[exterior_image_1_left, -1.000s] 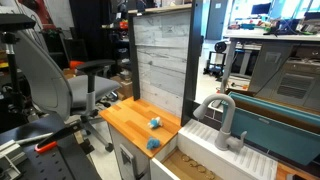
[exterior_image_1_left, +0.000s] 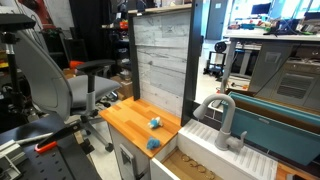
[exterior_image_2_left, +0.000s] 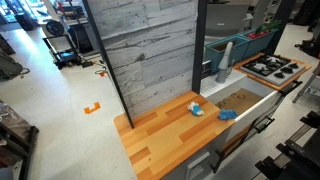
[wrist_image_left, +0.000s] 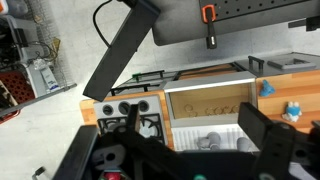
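In the wrist view my gripper stands open at the lower edge, its dark fingers wide apart with nothing visible between them. Beneath it lies a white-walled open drawer (wrist_image_left: 210, 101) with a wood-coloured floor and a few small brownish marks or items on it. On the wooden counter (exterior_image_2_left: 165, 140) rest two small blue things: one (exterior_image_1_left: 153, 144) near the front edge beside the drawer, the other (exterior_image_1_left: 155, 123), blue and pale, farther back. Both are too small to identify. A grey faucet (exterior_image_1_left: 226, 125) rises behind the drawer.
A stove top (exterior_image_2_left: 272, 68) lies beyond the drawer. Behind the counter stands a whitish plank panel (exterior_image_1_left: 160, 65), and a teal bin (exterior_image_1_left: 265, 125) is behind the faucet. Much of the wooden counter around the blue things is bare. An office chair (exterior_image_1_left: 50, 85) stands at the left.
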